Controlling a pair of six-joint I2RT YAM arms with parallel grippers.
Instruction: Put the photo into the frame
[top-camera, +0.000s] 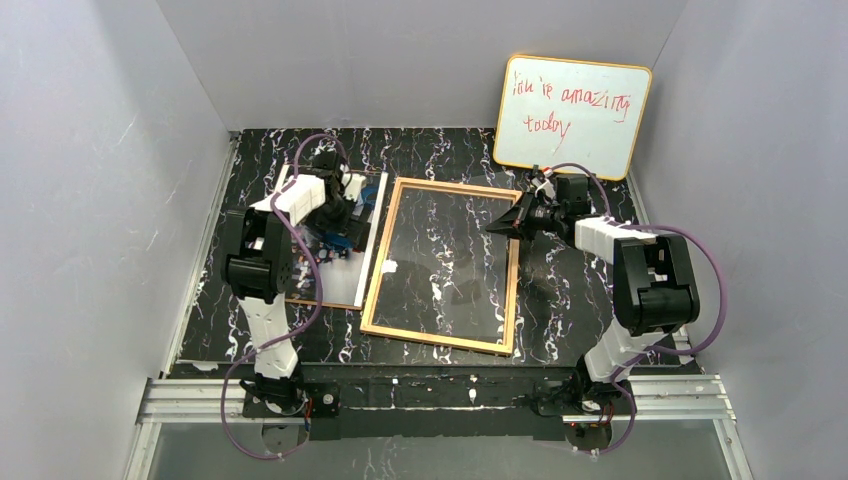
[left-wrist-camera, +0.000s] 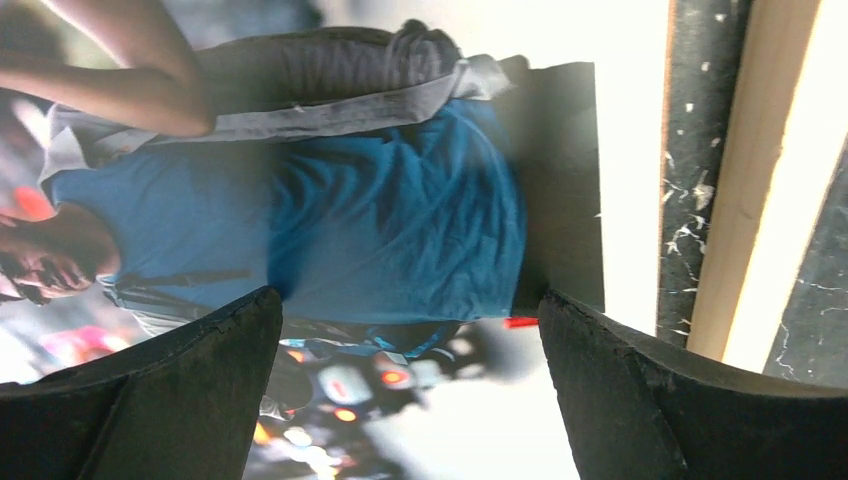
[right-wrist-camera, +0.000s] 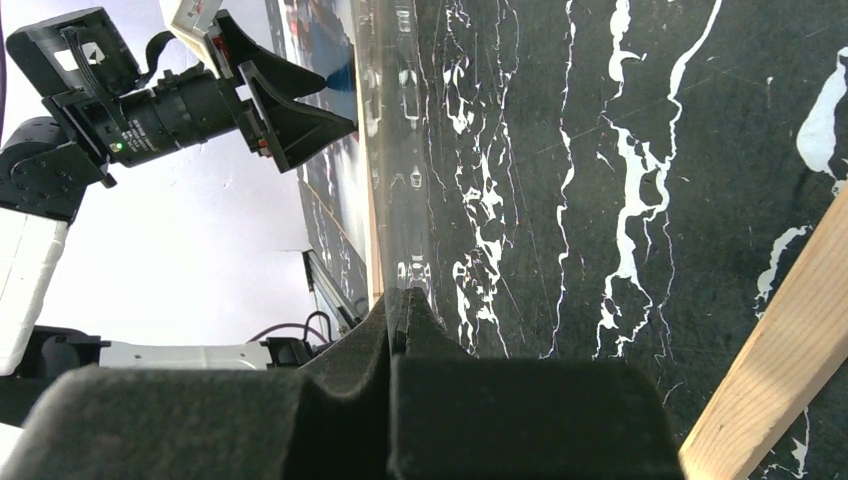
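Note:
A photo (left-wrist-camera: 390, 210) of a person in a blue shirt lies flat at the left, on a board with a white edge (top-camera: 375, 240). Over it hangs my left gripper, fingers spread, nothing between them. Just right of the photo is the wooden frame (top-camera: 440, 345), empty of any picture, with dark marble visible inside it. Above the frame's right bar (right-wrist-camera: 780, 350) my right gripper is shut on a clear sheet (right-wrist-camera: 405, 180), which stretches away leftward and is seen nearly edge-on. The sheet's outline is hard to make out from the top.
A whiteboard (top-camera: 572, 115) with red writing leans on the back wall at the right. A narrow dark strip (left-wrist-camera: 690, 180) separates the photo's board from the frame. Open marble (top-camera: 560, 310) lies right of the frame.

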